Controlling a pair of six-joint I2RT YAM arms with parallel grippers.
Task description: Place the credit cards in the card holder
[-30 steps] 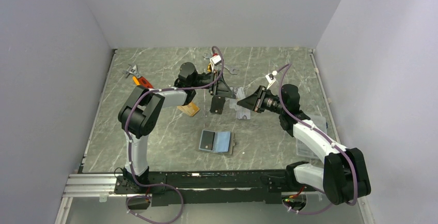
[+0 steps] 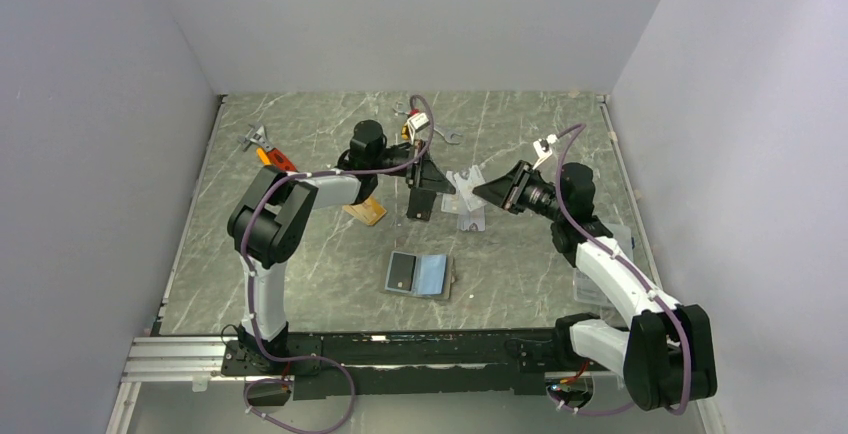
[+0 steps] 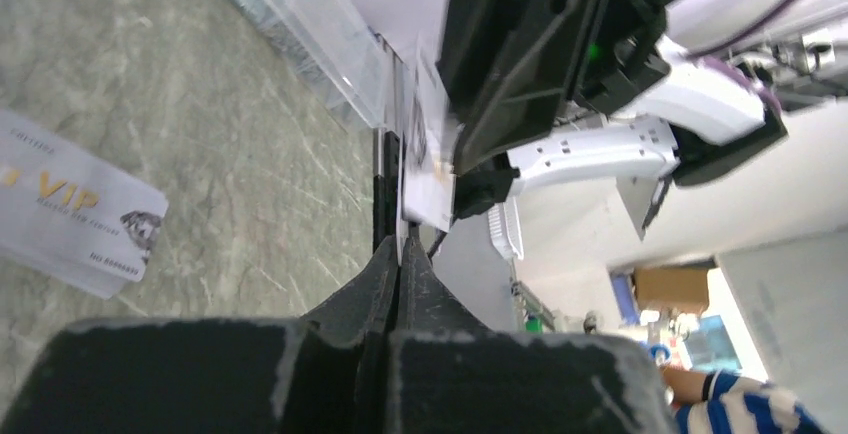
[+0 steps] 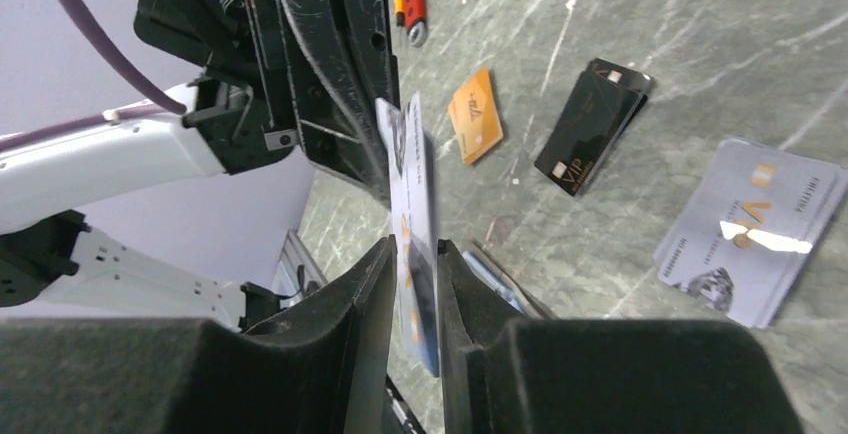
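A white card (image 2: 466, 192) is held upright between my grippers above the middle of the table. In the left wrist view my left gripper is shut, with the card's thin edge at its fingertips. In the right wrist view my right gripper has the card (image 4: 410, 204) at its fingertips; how tightly they close on it is hard to tell. Below lie silver VIP cards (image 4: 745, 224) and black cards (image 4: 590, 124). An open card holder (image 2: 430, 274), with a black and a blue side, lies near the front.
A gold card (image 2: 365, 212) lies left of the black ones. Tools (image 2: 277, 159) lie at the back left and back middle. A clear box (image 2: 590, 289) is at the right edge. The front left of the table is clear.
My right gripper has moved a little to the right, and the white card shows more between the grippers. My left arm has barely moved.
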